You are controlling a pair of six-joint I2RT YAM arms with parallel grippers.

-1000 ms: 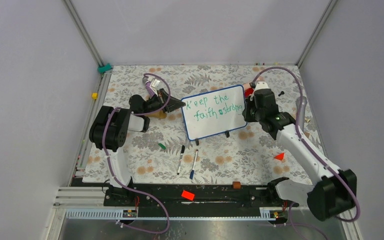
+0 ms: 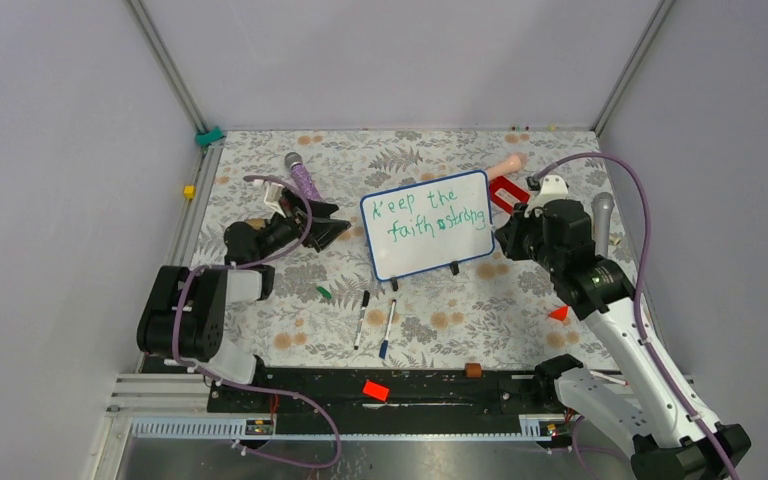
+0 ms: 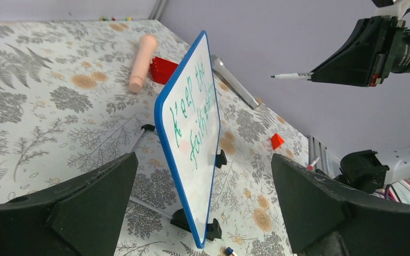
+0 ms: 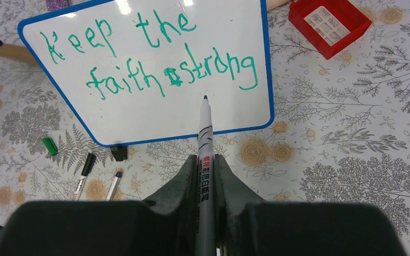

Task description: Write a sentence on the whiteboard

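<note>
The whiteboard (image 2: 426, 245) stands on small feet mid-table, reading "Keep the faith strong" in green (image 4: 155, 80), with a scribbled blot before "strong". My right gripper is shut on a marker, its tip pointing at the board and, in the left wrist view, apart from it. My left gripper is left of the board, its fingers spread wide with nothing between them, the board seen beyond them.
Two loose markers (image 2: 390, 328) and a green cap (image 2: 323, 292) lie in front of the board. A red box (image 4: 328, 26) sits behind its right end. The near table is mostly clear.
My left gripper has drawn back leftward and toward the near side, away from the board. My right gripper has moved right, off the board's right end.
</note>
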